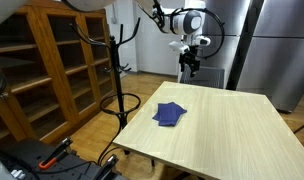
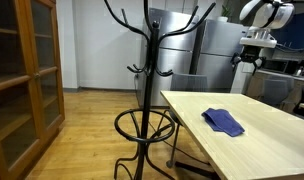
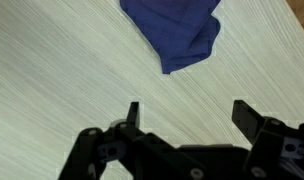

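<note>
A dark blue folded cloth (image 1: pixel 169 114) lies on the pale wooden table (image 1: pixel 222 130), toward its left side. In exterior view 2 the same cloth (image 2: pixel 223 122) rests near the table's left edge, its outline uneven. High above the table's far end hangs my gripper (image 1: pixel 187 62), well clear of the cloth. From the wrist, two black fingers stand wide apart over bare tabletop. The gripper is open with nothing between its fingers, and the cloth (image 3: pixel 177 30) appears at the top of that view, partly cut off.
A black coat stand (image 2: pixel 147 90) rises beside the table's left edge. Grey chairs (image 2: pixel 189 83) stand behind the table, near steel fridge doors (image 1: pixel 276 60). Most of the tabletop is bare. Glass-door cabinets (image 1: pixel 62 65) line the left.
</note>
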